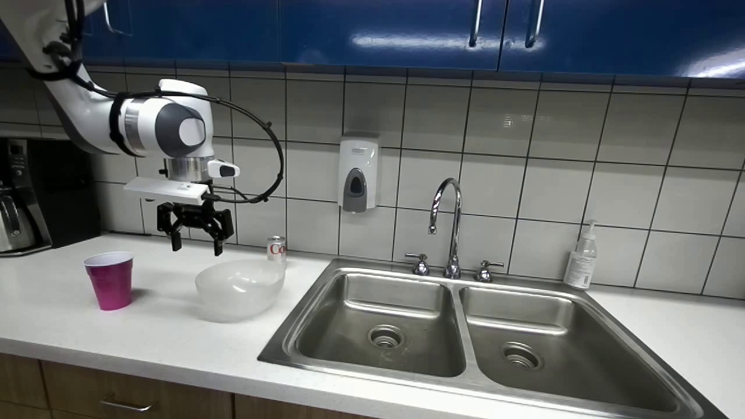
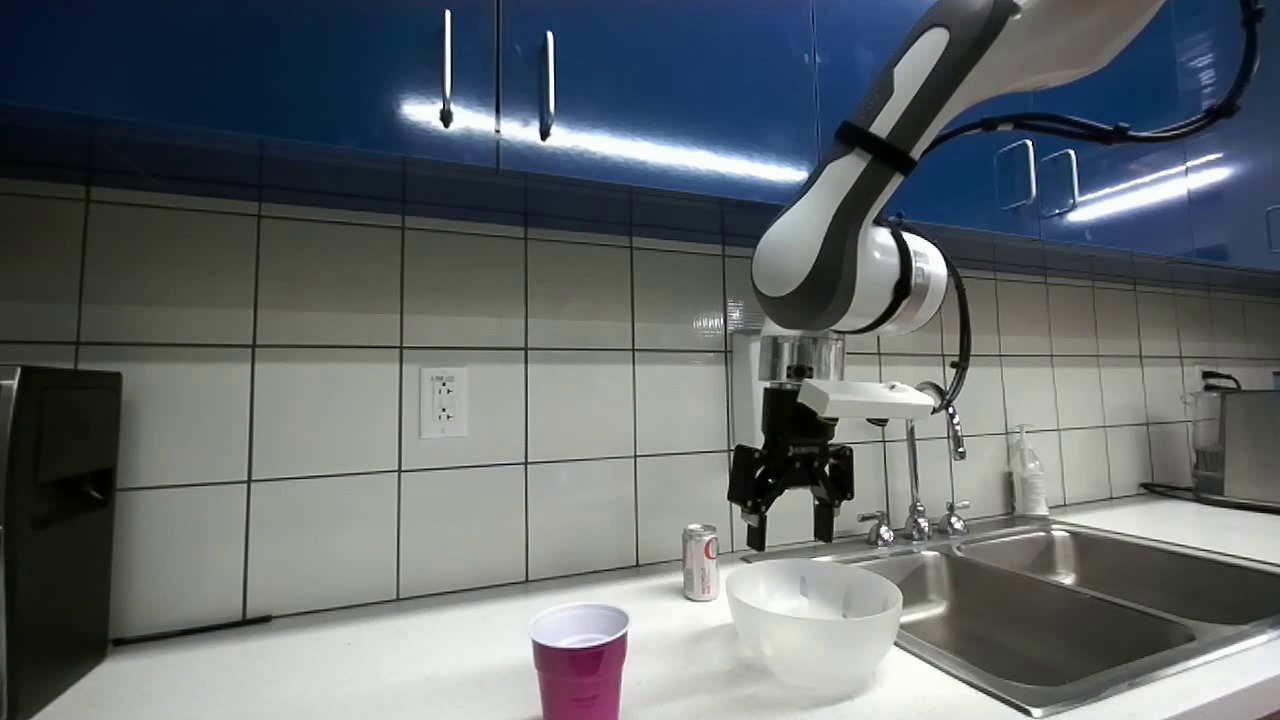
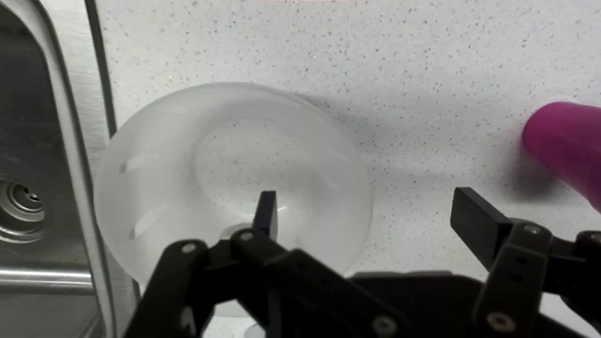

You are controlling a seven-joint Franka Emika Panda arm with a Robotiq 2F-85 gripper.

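My gripper (image 1: 197,249) hangs open above the counter, pointing down, with only air between its fingers. In the wrist view one finger (image 3: 265,214) overlaps the frosted bowl (image 3: 236,146) and the other lies over bare counter to the bowl's right. The bowl is upright and looks empty. A magenta cup (image 1: 112,283) with a white inside stands upright on the counter, left of the bowl in exterior view 1. Behind the bowl, near the tiled wall, stands a silver soda can (image 2: 701,562). The wrist view cuts off part of the cup.
A steel double sink (image 1: 471,349) with a tall faucet (image 1: 455,223) lies to the bowl's right. A black coffee maker (image 1: 56,192) is at the far left. A soap dispenser (image 1: 359,174) is fixed to the wall. Blue cabinets (image 1: 391,31) hang overhead. Between cup and bowl the counter is clear.
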